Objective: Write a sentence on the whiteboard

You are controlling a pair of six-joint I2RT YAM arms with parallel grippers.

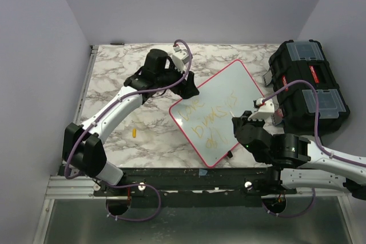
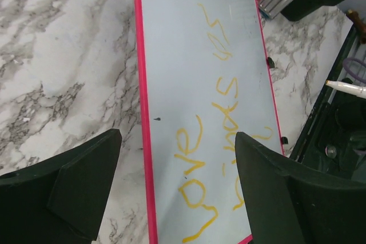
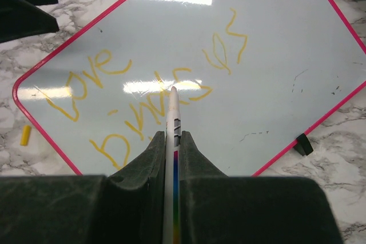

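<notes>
The red-rimmed whiteboard [image 1: 200, 121] lies at an angle on the table, with orange-yellow handwriting [image 3: 86, 84] on it; "love" and "birds" can be read, the rest less clearly. A white marker [image 3: 173, 112] is clamped in my right gripper, its tip over the writing; whether it touches the board cannot be told. Beside the board's upper-left edge, my left gripper [image 1: 192, 87] stands open. In the left wrist view, nothing is held between its fingers, and the board's red rim passes below the gap.
A black toolbox [image 1: 311, 112] stands at the right. A small black block [image 3: 303, 144] sits at the board's lower-right edge. One short yellow piece [image 1: 134, 133] lies on the marble table [image 1: 114, 64] left of the board. The table's far left is partly hidden by my left arm.
</notes>
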